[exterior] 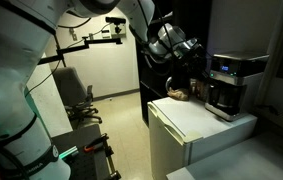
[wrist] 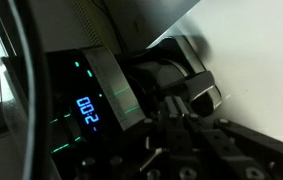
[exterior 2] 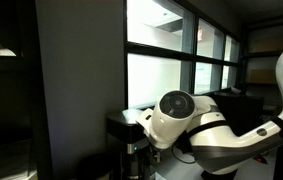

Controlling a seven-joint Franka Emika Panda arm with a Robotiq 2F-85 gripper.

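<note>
A black and silver coffee maker (exterior: 235, 80) stands on the white counter, its glass carafe in the lower part. In the wrist view the coffee maker (wrist: 91, 95) appears tilted, with a lit blue display and green marks; the carafe's dark handle (wrist: 203, 92) sticks out over the white surface. My gripper looks shut, with nothing visible between its fingers. It points toward the handle region; contact cannot be told. In the first exterior view the gripper is dark and hard to make out, to the left of the coffee maker.
The white counter (exterior: 186, 115) is mostly clear in front of the machine. Brownish objects (exterior: 179, 94) sit near its back edge. A dark office chair (exterior: 73, 90) stands on the floor at left. Windows (exterior 2: 161, 78) line the wall.
</note>
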